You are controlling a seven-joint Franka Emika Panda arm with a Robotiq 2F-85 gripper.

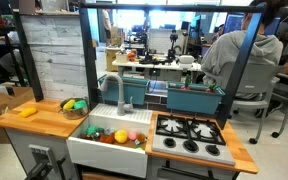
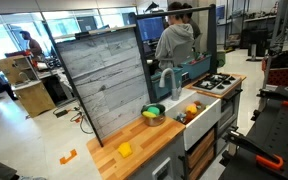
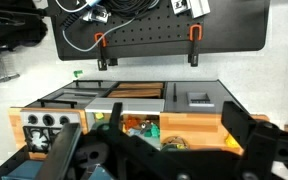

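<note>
In the wrist view my gripper stands open above the toy kitchen, its dark fingers wide apart and nothing visibly between them. A yellow object (image 1: 28,112) lies on the wooden counter (image 1: 46,124) at the left end. Beside the sink, a metal bowl (image 1: 74,108) holds green and yellow items. Several colourful toy foods, among them a yellow one (image 1: 121,136), sit in the white sink (image 1: 96,152). To its right is the stove (image 1: 192,138), with no pot on its burners. No object is close to the fingers.
A grey faucet (image 1: 122,92) rises behind the sink. Teal bins (image 1: 192,100) line the back, under a dark upright frame (image 1: 246,62). A black table (image 2: 269,135) with orange-handled clamps (image 2: 259,158) faces the kitchen. Bare counter surrounds the yellow object.
</note>
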